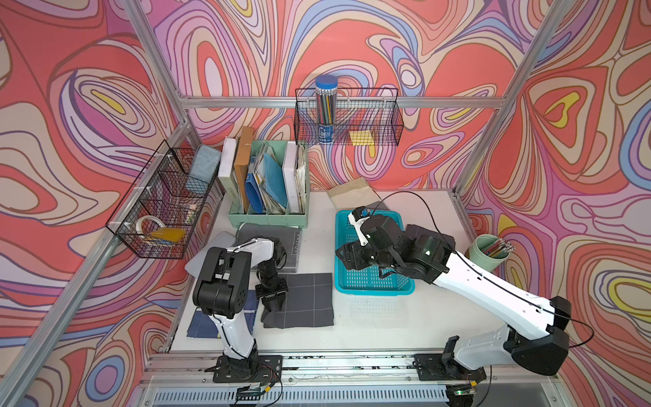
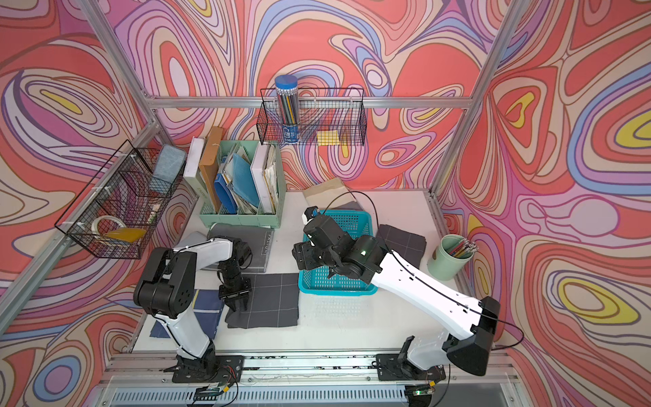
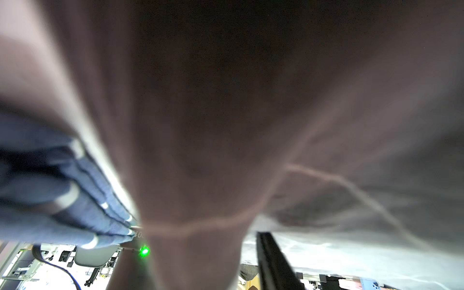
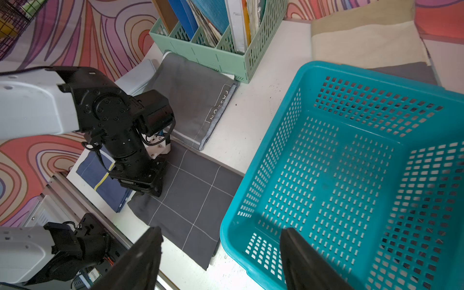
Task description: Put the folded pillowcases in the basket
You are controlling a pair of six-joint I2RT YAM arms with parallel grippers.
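Note:
The folded pillowcase [image 1: 308, 302] is dark grey with thin white grid lines and lies flat on the table, left of the turquoise basket [image 4: 333, 169]. My left gripper [image 1: 272, 298] is down at its left edge, touching the cloth. In the left wrist view, bulging dark fabric [image 3: 193, 169] fills most of the picture and hides the fingers' hold; one dark finger [image 3: 275, 265] shows at the bottom. Over the basket's left side hangs my right gripper, open, its two fingers wide apart with nothing between them. The basket's visible floor is empty.
A blue cloth [image 1: 220, 322] lies close by on the left, and a grey folded cloth [image 4: 193, 94] behind the pillowcase. The green file holder [image 1: 268, 220] stands at the back left. Another dark cloth [image 2: 401, 244] is right of the basket. Table in front of the basket is clear.

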